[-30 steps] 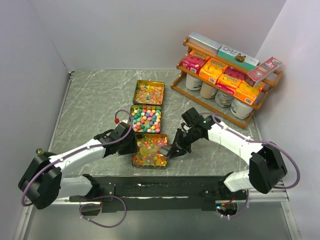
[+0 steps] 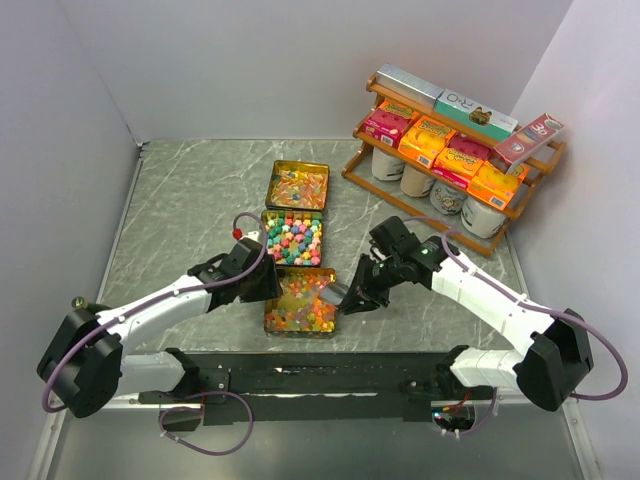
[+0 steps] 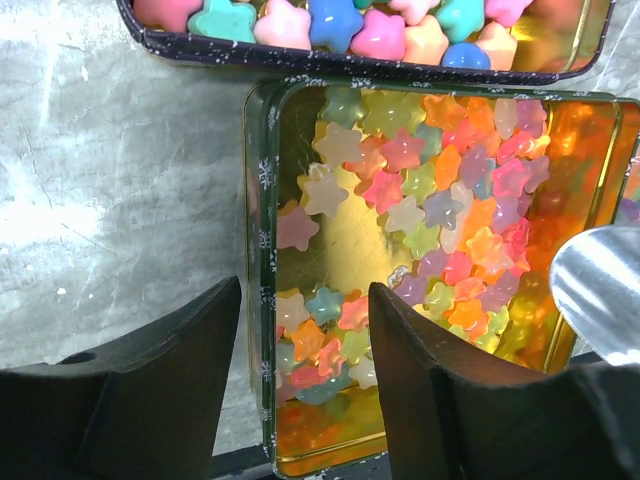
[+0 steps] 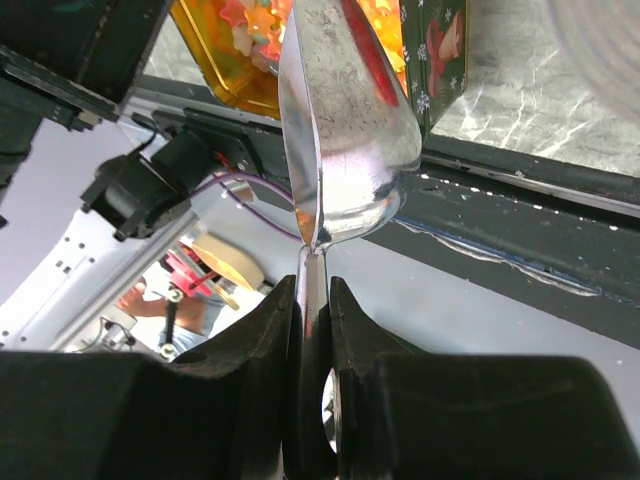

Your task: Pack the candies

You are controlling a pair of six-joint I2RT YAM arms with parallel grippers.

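Note:
An open tin [image 2: 302, 327] of translucent star candies [image 3: 485, 250] stands near the table's front edge. My left gripper is over its left side, fingers apart, with the tin's left rim [image 3: 267, 230] passing below the gap. My right gripper is shut on the handle of a metal scoop [image 4: 360, 160]. The scoop's blade hangs over the tin's right side, and no candy can be made out on it. In the left wrist view, bare golden floor shows between the candies.
Behind stands a tin of opaque coloured candies [image 2: 293, 240], then one of pale orange candies [image 2: 299, 188]. A wooden rack [image 2: 357, 165] with boxes and tubs fills the back right. Table surface left of the tins is clear.
The scoop and my right gripper have shifted slightly right, with the right elbow swung outward. My left gripper has edged a little to the right. The tins have not visibly moved.

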